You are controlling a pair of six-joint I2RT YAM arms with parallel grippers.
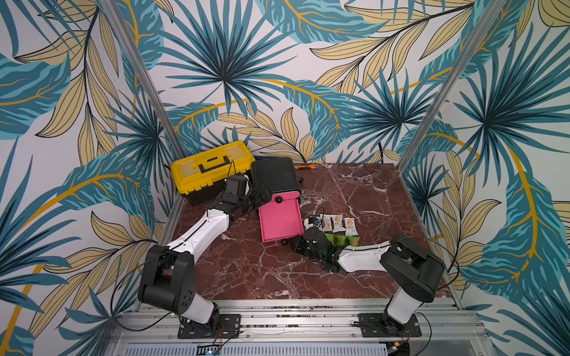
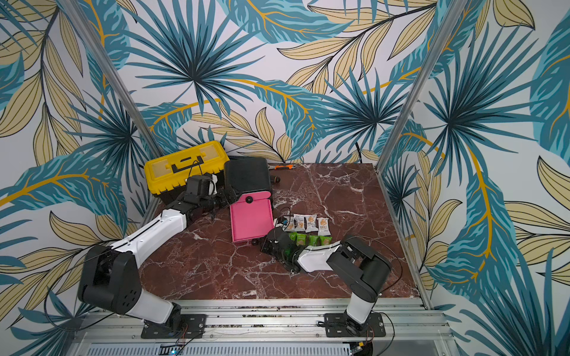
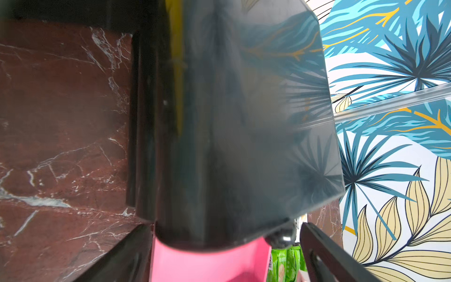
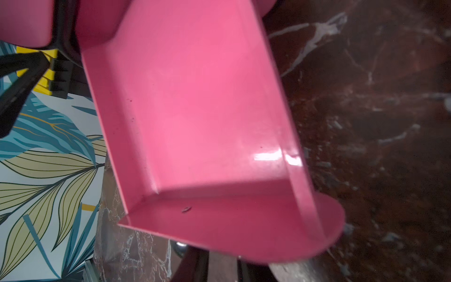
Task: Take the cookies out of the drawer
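Note:
The pink drawer (image 1: 280,219) is pulled out of the black box (image 1: 275,173); its floor (image 4: 197,103) is bare apart from small specks. White cookie packets (image 1: 337,223) and green packets (image 2: 313,240) lie on the table to its right, partly covered by the right arm. By the left side of the box stands my left gripper (image 1: 263,197), its fingers (image 3: 119,258) spread wide with nothing seen held. My right gripper is at the drawer's front, fingers part open and close to the drawer's dark knob (image 4: 179,247); I see nothing gripped.
A yellow toolbox (image 1: 212,168) stands left of the box. An orange tool (image 1: 305,167) lies behind at the table's back edge. A closed upper pink drawer front carries a knob (image 1: 279,200). The right and back right of the table are otherwise free.

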